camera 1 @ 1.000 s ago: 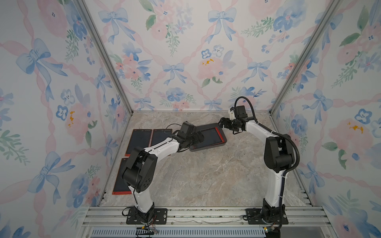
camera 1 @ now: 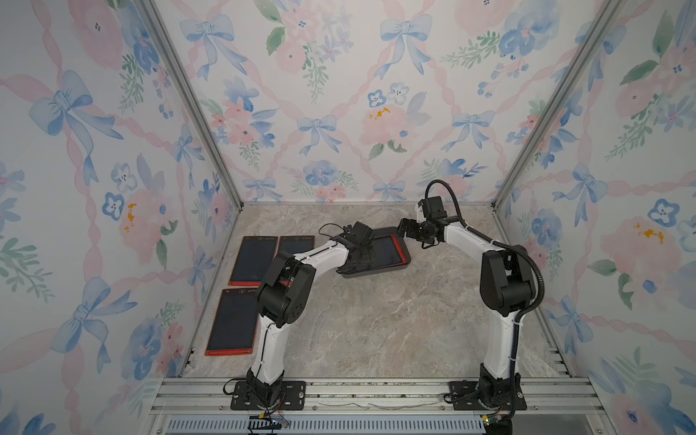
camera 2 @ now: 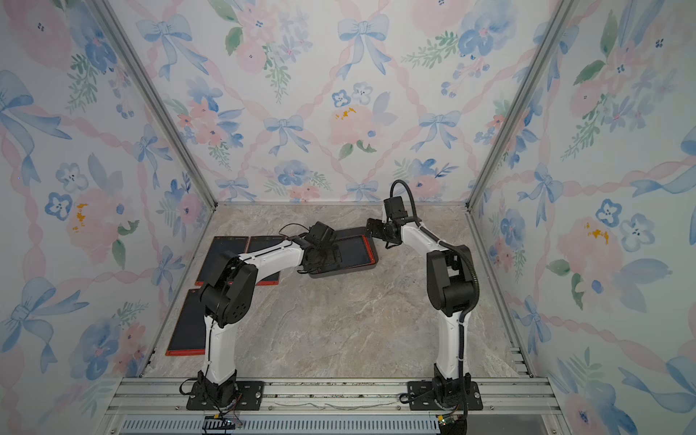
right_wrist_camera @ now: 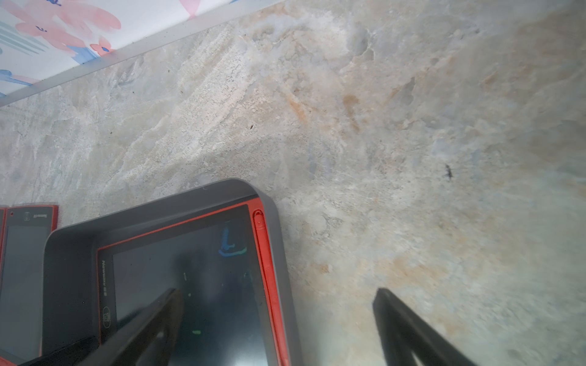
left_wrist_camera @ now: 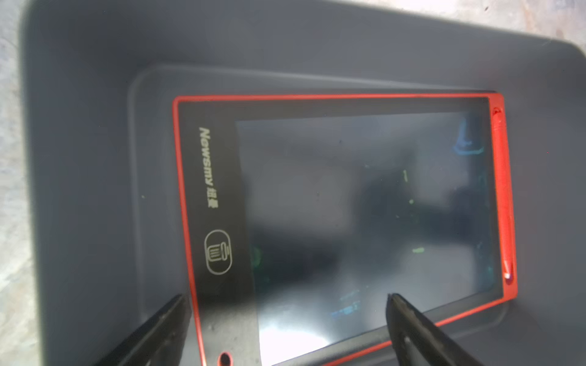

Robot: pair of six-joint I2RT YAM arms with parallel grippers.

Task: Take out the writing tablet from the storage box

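Note:
A dark writing tablet with a red border and red stylus (left_wrist_camera: 504, 195) lies flat inside the grey storage box (left_wrist_camera: 79, 183). Its screen (left_wrist_camera: 341, 201) fills the middle of the left wrist view. My left gripper is open over the tablet, fingers apart with nothing held. In the top left view the left arm hides the box's left part. My right gripper stands open beside the box's right rim, one finger (right_wrist_camera: 155, 323) appearing over the tablet and the other (right_wrist_camera: 406, 332) over bare table. Whether any finger touches the box cannot be told.
Several tablets lie at the table's left: one at the far left (camera 1: 253, 257), another beside it (camera 1: 297, 245), one nearer the front (camera 1: 232, 319). Bare marble table (camera 1: 406, 326) extends in front of the box and to its right. The patterned back wall (camera 1: 326, 174) rises close behind.
The left gripper has moved right over the box, still open. The right gripper has moved only slightly.

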